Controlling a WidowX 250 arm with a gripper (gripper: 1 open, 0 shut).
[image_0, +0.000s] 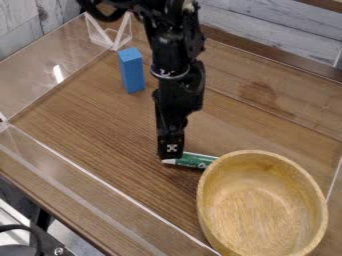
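Observation:
The black gripper (170, 141) hangs low over the wooden table, its fingers open, just above the left end of a white-and-green tube (195, 161). The tube lies left of a large tan round wooden bowl (262, 242), partly behind its rim. A blue block (131, 70) stands upright at the back left.
The wooden table (94, 140) is clear at left and centre, and at the back right. Clear plastic panels edge the back and left, with a clear, white-edged bracket (106, 30) at the back left corner. The bowl fills the front right.

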